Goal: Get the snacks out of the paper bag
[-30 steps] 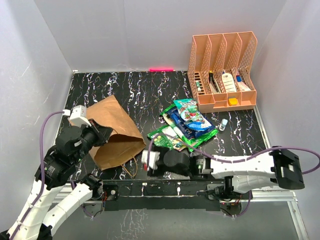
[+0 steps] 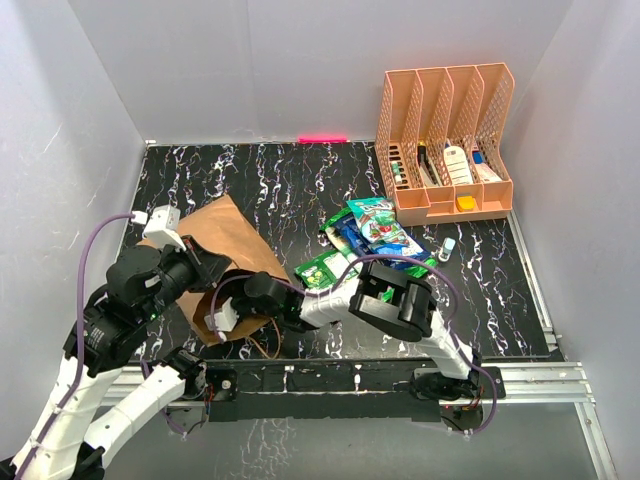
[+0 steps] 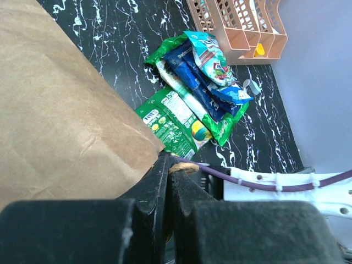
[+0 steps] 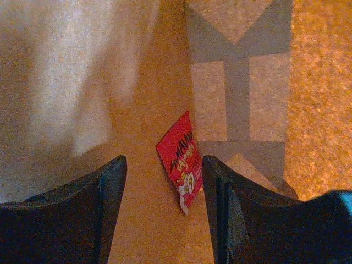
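The brown paper bag (image 2: 215, 220) lies on its side at the left of the counter. My left gripper is shut at the bag's upper edge, a bit of the twisted handle showing at its fingertips. My right gripper is inside the bag mouth, open; ahead between its fingers a red printed packet or label (image 4: 179, 159) shows against the brown paper, too unclear to tell which. A pile of snack packets, green (image 2: 325, 275), blue and teal (image 2: 375, 220), lies on the counter right of the bag.
A pink organizer (image 2: 440, 205) with stationery stands at the back right. A small white bottle (image 2: 446, 250) lies right of the snacks, a pink strip (image 2: 322, 138) at the back edge. The back middle counter (image 2: 280, 180) is clear, with walls on three sides.
My right arm has swung left from in front of the snack pile into the mouth of the paper bag. The left arm has barely moved.
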